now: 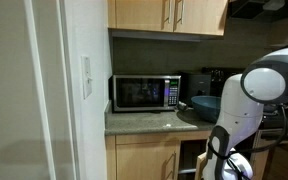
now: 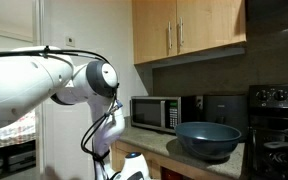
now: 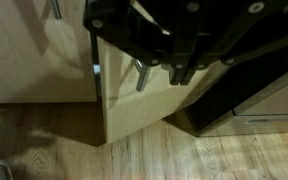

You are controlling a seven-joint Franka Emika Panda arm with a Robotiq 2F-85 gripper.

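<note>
In the wrist view, a light wood cabinet door [image 3: 154, 110] stands ajar, with a metal bar handle [image 3: 142, 76] on its face. My gripper is at the door's upper part, its fingertips to the right of the handle and close together. Whether a small gap parts them is hard to make out. Nothing clear shows between them. The dark cabinet opening [image 3: 221, 98] lies at the left edge of the door. In exterior view 1, the white arm [image 1: 246, 105] reaches down at the lower right, and its fingers are hidden.
Another cabinet front [image 3: 34, 60] with a handle is left of the door. Wood floor [image 3: 54, 130] lies below. Above, the counter [image 1: 149, 122] holds a microwave [image 1: 147, 93] and a large dark blue bowl [image 2: 208, 138]. The stove [image 2: 276, 125] stands beside it.
</note>
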